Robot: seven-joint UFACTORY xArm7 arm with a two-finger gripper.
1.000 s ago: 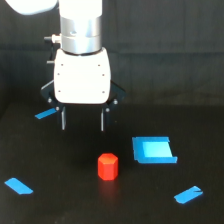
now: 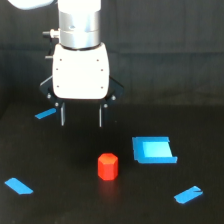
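A small red block (image 2: 107, 166), six-sided in outline, rests on the black table in front of the arm. My gripper (image 2: 81, 115) hangs above and behind it, a little to its left. Its two thin dark fingers point down, set wide apart, and the gap between them is empty. A light blue square edged with brighter blue tape (image 2: 155, 150) lies to the right of the block.
Blue tape strips mark the table at the front left (image 2: 18, 186), at the front right (image 2: 188, 195) and at the back left (image 2: 45, 113). Bare black surface surrounds the block. A dark curtain (image 2: 160, 60) closes off the back.
The arm and gripper have shifted very slightly left and up. The fingers remain apart, and the red block and tape have not moved.
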